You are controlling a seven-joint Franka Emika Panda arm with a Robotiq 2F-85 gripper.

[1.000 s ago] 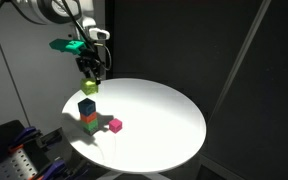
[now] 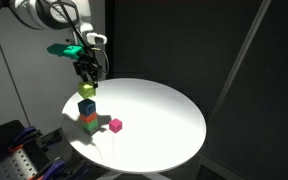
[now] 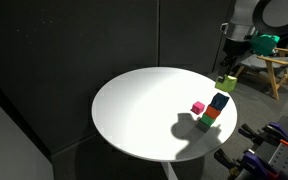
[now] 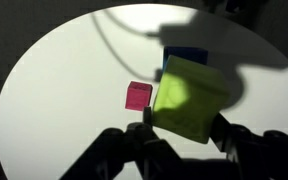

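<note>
A yellow-green cube [image 2: 87,90] is pinched in my gripper, one finger on either side of it in the wrist view. Directly beneath it in exterior view 1 stands a stack: a dark blue block [image 2: 87,107] on top, an orange-red block [image 2: 89,118] in the middle and a green block [image 2: 91,127] at the bottom. Exterior view 2 shows the held cube [image 3: 227,84] a little to the right of the blue block [image 3: 219,101]. Whether the two touch is hard to tell. From the wrist, the held cube hides most of the stack.
A pink cube [image 2: 115,125] lies alone on the white oval table [image 2: 159,115], close beside the stack. The rest of the tabletop is bare. My arm's base stands at the table's edge near the stack, with a chair [image 3: 269,72] behind it.
In exterior view 1, the held cube has shifted slightly left and down toward the stack's top, and the wrist has turned a little. The stack and the pink cube look unmoved.
</note>
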